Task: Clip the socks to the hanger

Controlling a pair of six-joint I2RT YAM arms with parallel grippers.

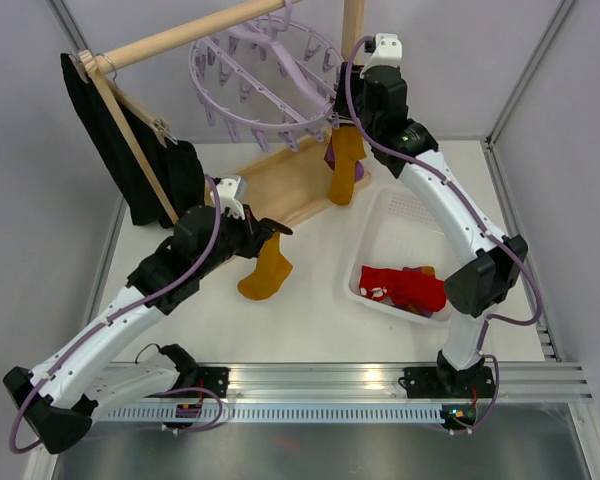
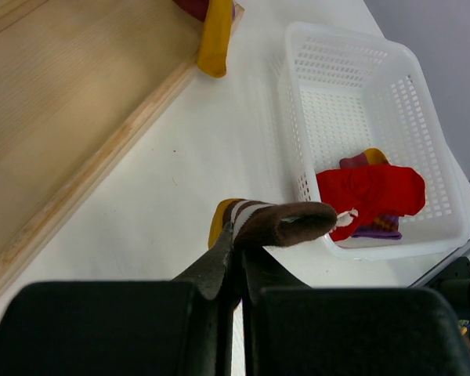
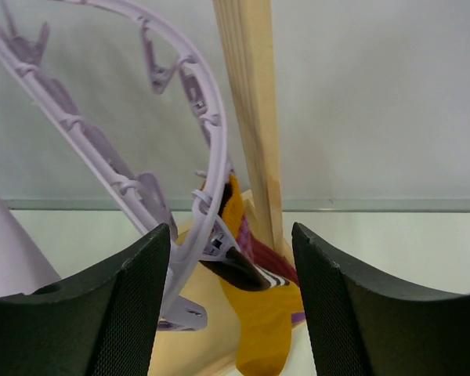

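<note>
The purple round clip hanger (image 1: 219, 108) hangs from the wooden frame at the top. Clipped to its right side is a yellow sock (image 1: 344, 172), with purple behind it, also visible in the right wrist view (image 3: 262, 337). My right gripper is open at that side of the hanger, around or close before the rim. My left gripper is shut on a yellow sock with a brown striped cuff (image 2: 290, 222), held over the table left of the bin.
A white bin (image 1: 385, 235) on the right holds red, purple and yellow socks (image 1: 402, 288). A black cloth (image 1: 100, 120) hangs at the left of the frame. The table middle is clear beside the wooden base (image 2: 94, 125).
</note>
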